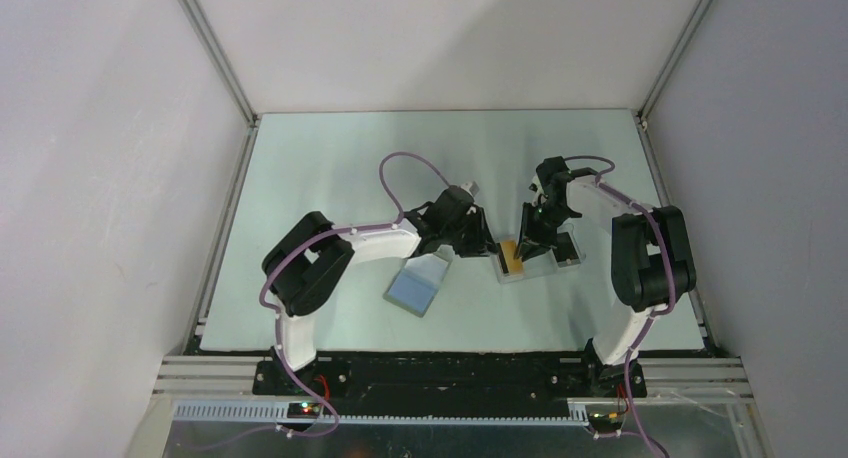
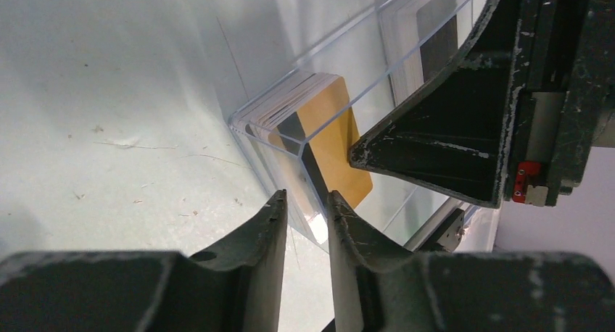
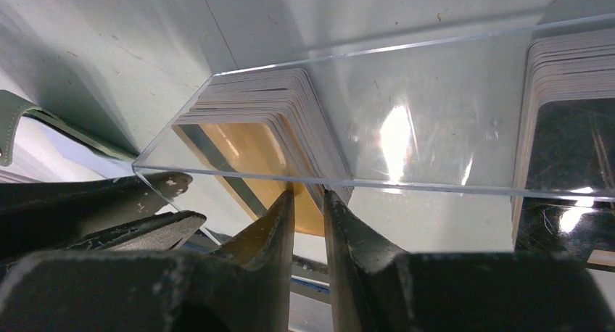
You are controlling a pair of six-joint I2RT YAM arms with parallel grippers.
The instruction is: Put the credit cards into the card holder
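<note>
A stack of gold cards with a dark stripe leans in the left end of a clear tray. In the right wrist view, the fingertips of my right gripper stand slightly parted at this stack's edge, with card edges showing behind the gap. My left gripper is also parted by a narrow gap, at the tray's near left corner. No card is clearly held by either. The card holder, blue and white inside with a grey-green rim, lies open on the table left of the tray.
A second stack of black cards fills the tray's right end. Both grippers are close together over the tray, the right one's fingers looming in the left wrist view. The table's back left and front middle are clear.
</note>
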